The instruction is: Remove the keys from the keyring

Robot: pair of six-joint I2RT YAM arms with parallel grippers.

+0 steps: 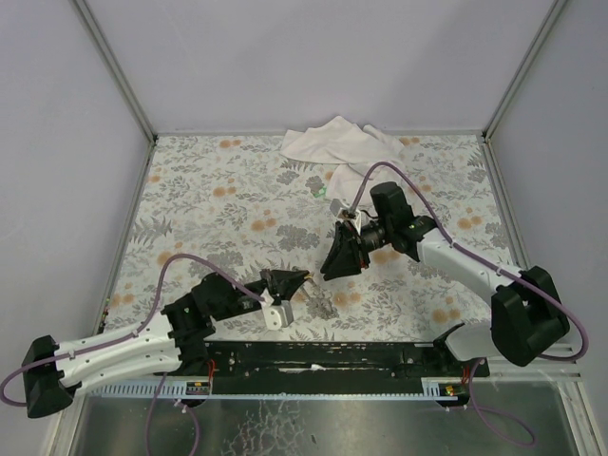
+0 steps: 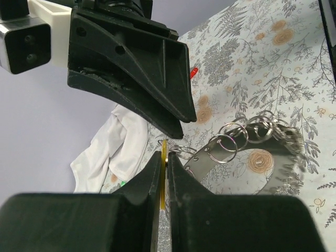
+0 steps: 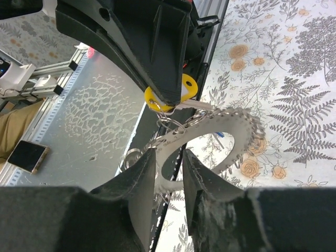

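Note:
My left gripper [image 1: 306, 275] is shut on the yellow tag [image 2: 163, 172] of the keyring, seen edge-on between its fingertips in the left wrist view. From it hangs a grey plate [image 3: 241, 137] strung with many small rings [image 2: 222, 148]. My right gripper [image 1: 332, 268] is just right of and above the tag; in the left wrist view its black fingers [image 2: 131, 79] are close above it. Whether these are apart is unclear. In the right wrist view the left gripper's tip covers part of the tag [image 3: 189, 87].
A white cloth [image 1: 337, 142] lies at the back of the floral table [image 1: 218, 190], with a small green item [image 1: 320, 192] near it. The table's front edge is close below both grippers. A phone [image 3: 28, 156] lies beyond that edge.

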